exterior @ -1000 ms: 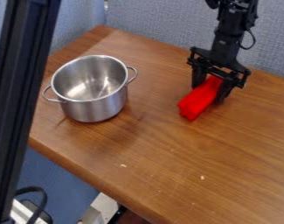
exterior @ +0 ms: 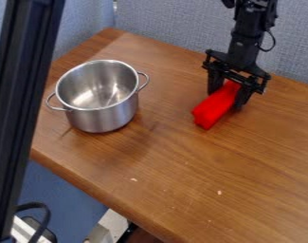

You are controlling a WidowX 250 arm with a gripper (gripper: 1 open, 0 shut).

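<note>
A red elongated object [exterior: 213, 107] lies on the wooden table toward the back right. The black gripper [exterior: 232, 82] is down over its rear end, shut on it, with the fingers partly hiding that end. A steel pot [exterior: 98, 112] with two side handles stands at the left of the table, apart from the red object.
The wooden table [exterior: 182, 190] is bare across the front and middle. A grey padded wall [exterior: 169, 19] runs behind it. A dark post stands along the left edge of the view, with cables and a white item low at the bottom left.
</note>
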